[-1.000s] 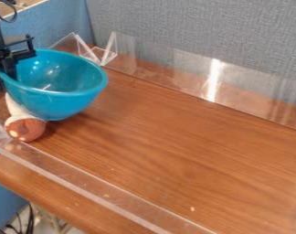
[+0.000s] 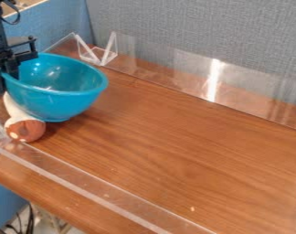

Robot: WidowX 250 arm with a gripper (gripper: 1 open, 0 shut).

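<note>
A teal plastic bowl (image 2: 65, 96) is at the left of the wooden table. My black gripper (image 2: 9, 57) is shut on its left rim, partly cut off by the frame's edge. Under and in front of the bowl lies a white and orange-brown object (image 2: 26, 126), partly hidden by it.
Clear plastic guards (image 2: 212, 82) run along the back and front edges of the wooden table (image 2: 199, 155). A grey textured wall stands behind. The middle and right of the table are clear. Cables hang below the front left edge.
The bowl and gripper show only very slight shifts; the object beneath stays in place.
</note>
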